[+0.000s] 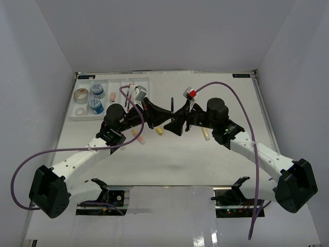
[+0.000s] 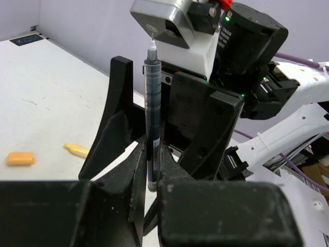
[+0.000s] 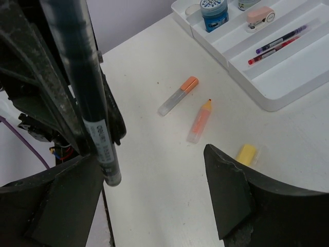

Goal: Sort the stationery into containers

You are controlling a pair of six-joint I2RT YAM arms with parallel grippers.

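Observation:
A dark pen (image 2: 152, 98) stands upright, my left gripper shut on its lower part. Facing it, my right gripper is open; in the left wrist view its black fingers (image 2: 117, 98) show behind the pen, one to each side. Whether they touch it, I cannot tell. In the right wrist view the pen (image 3: 92, 103) appears by the left finger. On the table lie an orange-capped marker (image 3: 178, 95), a pink marker (image 3: 199, 122) and a yellow-capped one (image 3: 247, 154). The white tray stands at the back left.
In the tray are blue jars (image 1: 96, 105), a tape roll (image 1: 81, 95), a pink stapler (image 3: 260, 16) and a purple and a red pen (image 3: 275, 50). Another marker (image 1: 205, 133) lies under the right arm. Both grippers are very close together; the front middle of the table is clear.

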